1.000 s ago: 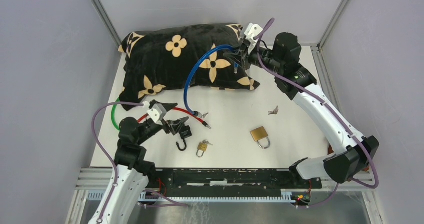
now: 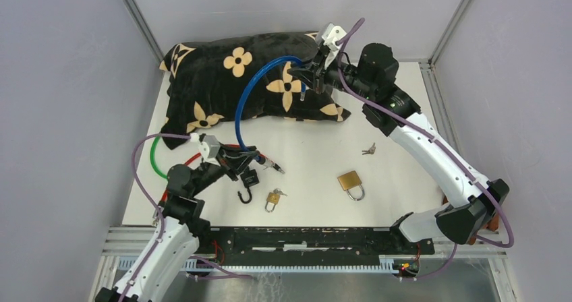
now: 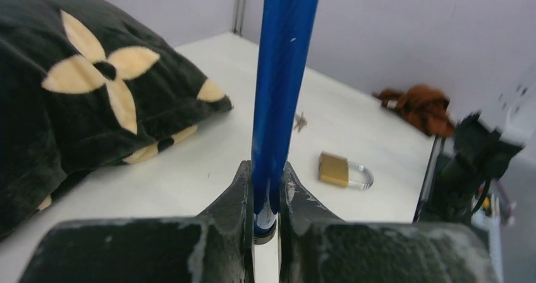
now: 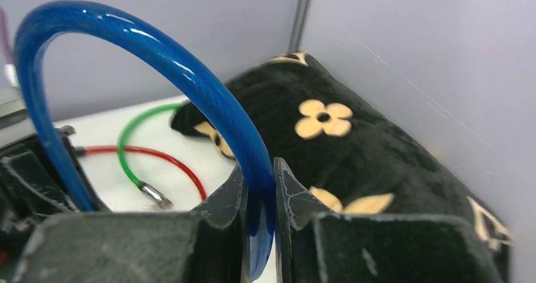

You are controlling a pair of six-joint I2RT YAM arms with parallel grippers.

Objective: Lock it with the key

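A blue cable lock arches between my two grippers in the top view. My left gripper is shut on its lower end; in the left wrist view the blue tube runs up from between the fingers. The lock's dark lower end shows behind those fingertips. Over the pillow, my right gripper has the other end, its metal tip hanging below. The right wrist view shows the tube pressed between both fingers. Whether a key sits in this lock cannot be told.
Brass padlocks, a dark padlock and loose keys lie on the white table. A red cable and a green cable lie at left. A patterned pillow covers the back. The table's middle right has a brass padlock and a small bunch of keys on it.
My left gripper has gone from open beside the blue lock's lower end to shut around it. My right gripper has shifted left with the upper end, and the arch has moved left too.
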